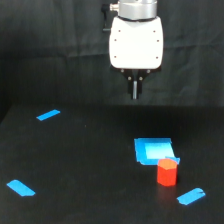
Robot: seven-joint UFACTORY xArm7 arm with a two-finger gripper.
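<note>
A white gripper (135, 82) hangs from the arm at the top centre, high above the black surface. Its narrow dark fingertips are too small to tell apart. A red block (166, 172) stands at the lower right, just in front of a blue square patch (155, 150) with a lighter inner area.
Blue tape strips lie at the upper left (48, 114), lower left (20, 187) and lower right (190, 196). The left and middle of the dark surface are otherwise clear. A dark cloth backdrop fills the rear.
</note>
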